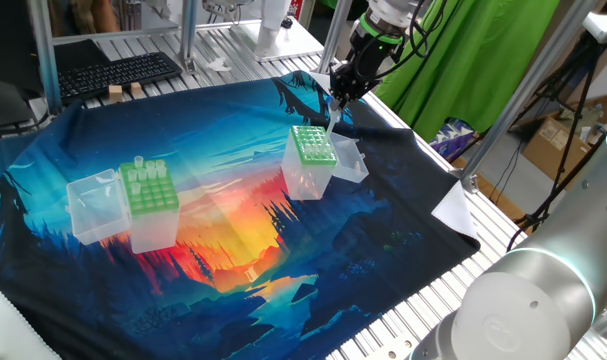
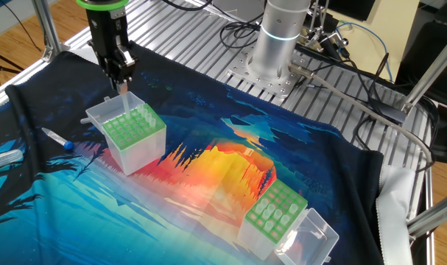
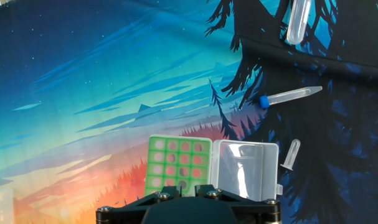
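Observation:
My gripper (image 2: pixel 121 82) points down at the edge of a clear box with a green rack top (image 2: pixel 135 126). A slim translucent tube (image 2: pixel 126 103) hangs from its fingertips, and the fingers look shut on it. The tube's lower end is close to the rack's lid side; whether it touches cannot be made out. In exterior view 1 the same tube (image 1: pixel 333 117) stands slightly tilted behind the green rack (image 1: pixel 314 146). The wrist view has the finger ends (image 3: pixel 170 191) over the rack's near edge; the tube is hard to see there. Some clear tubes (image 2: pixel 149 115) stand in this rack.
A second green-topped box (image 1: pixel 151 195) holds several tubes, its lid (image 1: pixel 98 208) open. On the cloth lie a blue-capped tube (image 3: pixel 292 97), a small clear tube (image 3: pixel 292 155) and a larger tube (image 3: pixel 299 22). The first box's lid (image 3: pixel 241 168) is open beside it. Cloth between the boxes is clear.

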